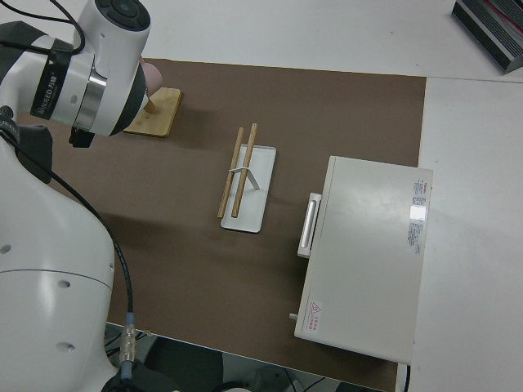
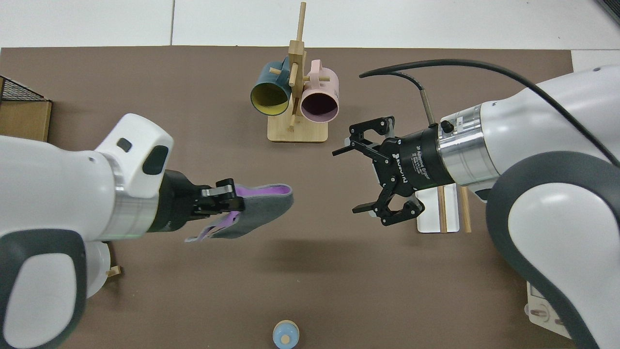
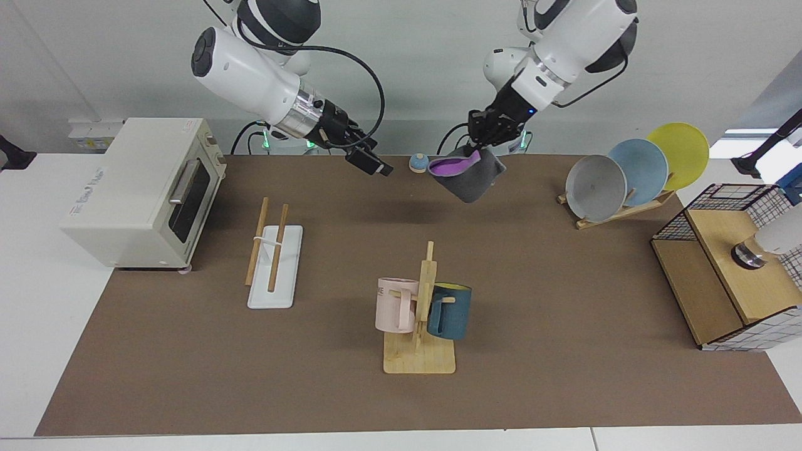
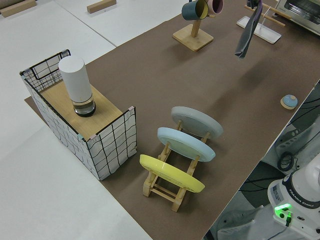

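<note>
A grey cloth with purple lining (image 2: 255,212) hangs from my left gripper (image 2: 232,198), which is shut on it, over the middle of the table in the top view; it also shows in the camera left view (image 3: 470,180). My right gripper (image 2: 348,177) stands open with empty fingers, above and left of a white stand with two wooden rods (image 2: 428,212).
A mug tree (image 2: 296,134) with pink and blue mugs stands at the back. Also around are a plate rack with three plates (image 4: 170,172), a wire shelf (image 4: 107,112), a white oven (image 3: 128,195) and a small blue round object (image 2: 285,335).
</note>
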